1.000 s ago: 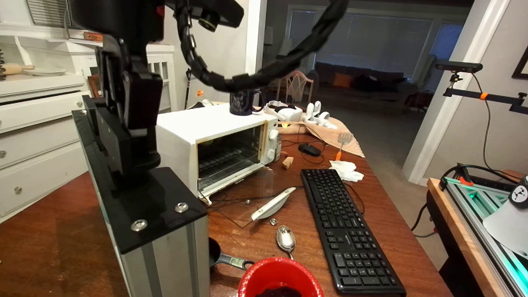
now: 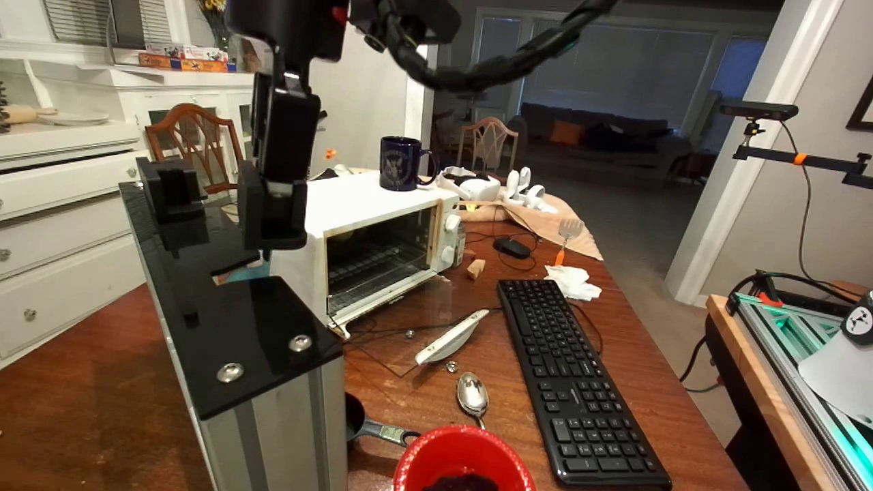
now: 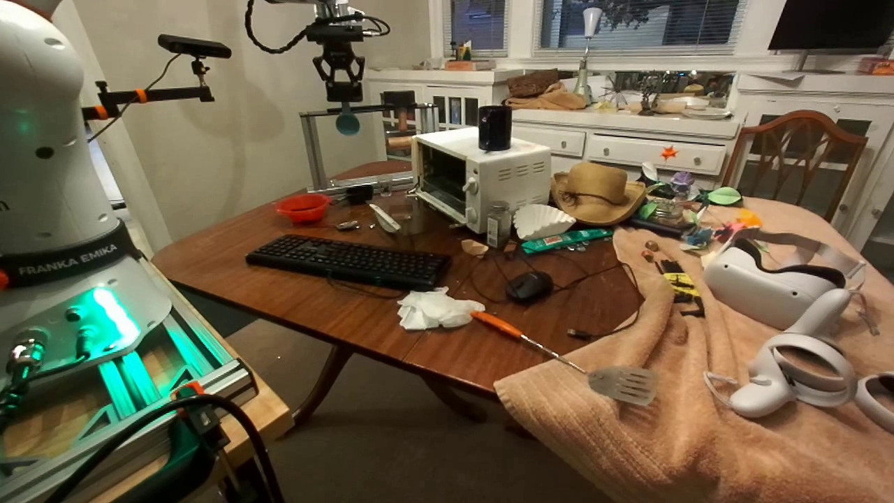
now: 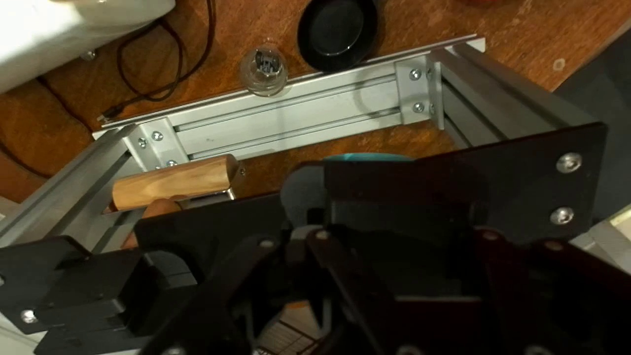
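Observation:
Over the black-topped aluminium rack [image 2: 245, 327], my gripper [image 3: 341, 86] is shut on a black block-like holder [image 2: 274, 219]. A round teal piece [image 3: 348, 123] hangs beneath the gripper in exterior view 2. The wrist view shows only a teal rim [image 4: 369, 157] past the dark holder, so how the two join is hidden. Another black holder [image 2: 172, 189] stays on the rack plate to the left. Near it in the wrist view is a wooden handle [image 4: 174, 182] within the rack frame.
A white toaster oven [image 2: 368, 204] with a dark mug [image 2: 399, 164] on top stands beside the rack. A red bowl [image 2: 464, 462], a spoon [image 2: 472, 394] and a keyboard [image 2: 573, 380] occupy the near table. A clear glass [image 4: 263, 71] stands close to the frame.
In exterior view 1 my gripper has shifted right across the rack top, toward the oven, with the black holder in it. The other holder, now uncovered, and the table items stay put.

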